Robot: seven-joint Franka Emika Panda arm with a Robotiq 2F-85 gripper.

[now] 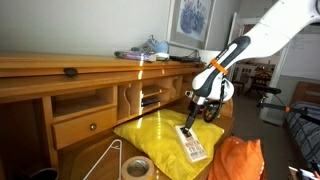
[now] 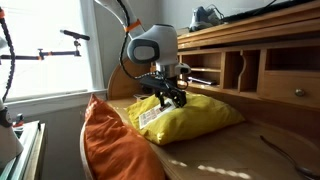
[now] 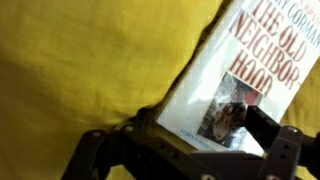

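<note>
A pale book [image 3: 245, 75] with "The Old Neighborhood" in red lettering on its cover lies on a yellow cushion or cloth [image 3: 80, 55]. Exterior view 1 shows the same book [image 1: 191, 144] resting aslant on the yellow fabric [image 1: 150, 132]. Just over the book, pointing down, is my gripper, its fingers spread wide and black. In the wrist view the right finger overlaps the cover's lower corner, while the left one is over bare yellow fabric. The fingers stand open. Whether a fingertip touches the book I cannot tell.
An orange cloth [image 1: 237, 160] lies near the front right. A roll of tape [image 1: 138, 168] and a thin metal rod [image 1: 104, 156] are on the wooden desk at left. Behind the cushion rise wooden drawers and cubbyholes [image 1: 85, 128].
</note>
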